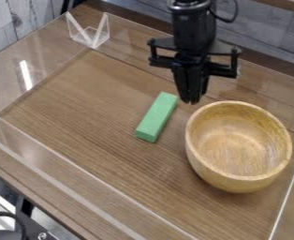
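My black gripper (188,77) hangs over the back middle of the wooden table, its fingers pointing down above and behind a green block (157,117) and a round wooden bowl (237,172). It looks shut, with nothing visible between its fingers. The green block lies flat, just left of the bowl. The bowl appears empty.
A clear plastic stand (90,30) is at the back left. Low walls edge the table at the back. The left and front of the wooden surface (75,131) are mostly clear, with dark cabling at the bottom left corner.
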